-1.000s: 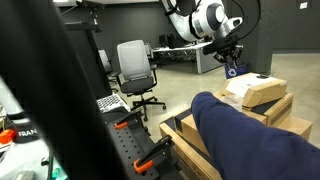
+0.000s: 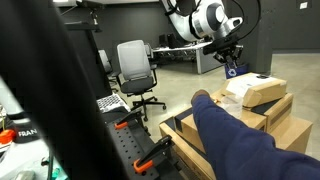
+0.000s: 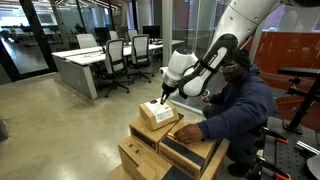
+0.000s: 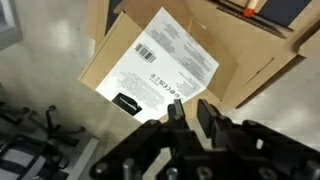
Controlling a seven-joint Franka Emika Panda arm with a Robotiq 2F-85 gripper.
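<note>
A cardboard box (image 3: 156, 113) lies on top of larger cardboard boxes, near the arm. Seen from above in the wrist view, a white label (image 4: 160, 65) with a barcode covers much of its face. My gripper is open over the label's lower edge, and nothing shows between its fingers. From the side, the gripper hangs close above this box; whether it touches cannot be told. The box (image 2: 257, 91) also shows at the right of exterior view 1.
A person (image 3: 245, 95) leans over the stack from the right, their blue sleeve (image 2: 240, 135) crossing exterior view 1. A pale item with a red end lies on cardboard at the wrist view's top. Open floor (image 3: 60, 120) lies to the left.
The person's arm has shifted in exterior view 1, and their hand now shows at the sleeve's end. My arm and the boxes look unmoved.
</note>
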